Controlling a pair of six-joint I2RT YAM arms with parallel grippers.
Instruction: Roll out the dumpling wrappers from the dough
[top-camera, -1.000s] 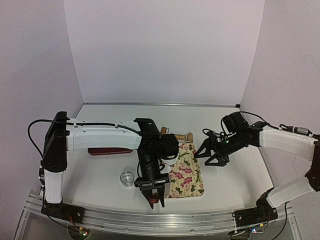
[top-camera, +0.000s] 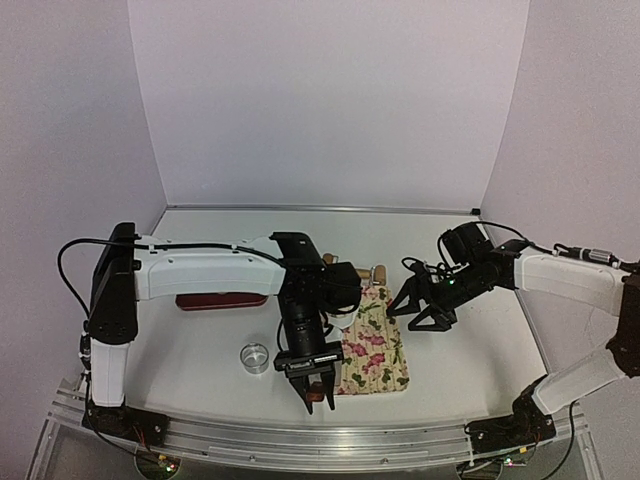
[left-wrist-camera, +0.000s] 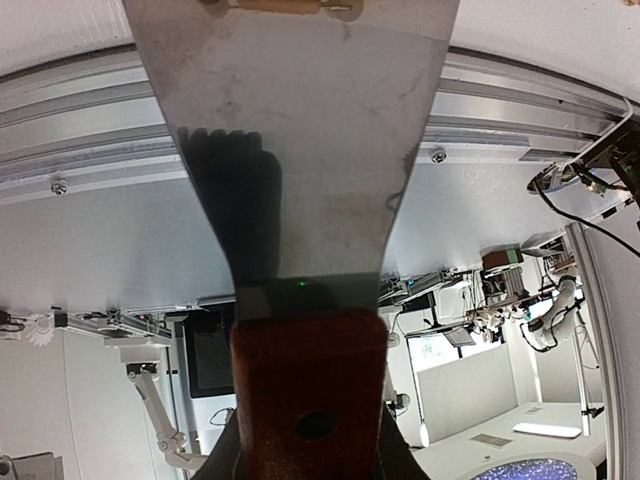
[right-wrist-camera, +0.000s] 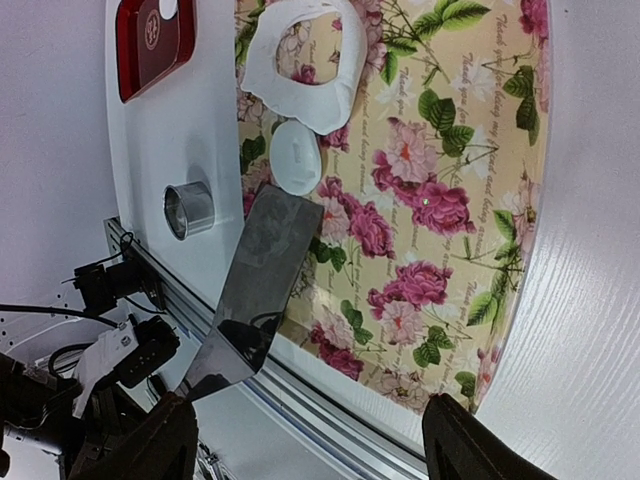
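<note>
My left gripper (top-camera: 320, 390) is shut on a metal scraper with a red-brown handle, held over the front of the floral mat (top-camera: 375, 360); its blade (right-wrist-camera: 262, 270) shows in the right wrist view. On the mat (right-wrist-camera: 400, 250) lie a white dough ring (right-wrist-camera: 345, 70) and a separate small oval dough piece (right-wrist-camera: 295, 160). My right gripper (top-camera: 415, 310) stands open over the mat's right side, nothing between its fingers.
A red tray (top-camera: 220, 301) lies at the back left, a small round metal or glass cup (top-camera: 254, 357) left of the mat, rolling pins (top-camera: 378, 275) behind it. The table right of the mat is clear.
My left gripper with the scraper has shifted slightly to the right and tilted a little. The right arm is almost still.
</note>
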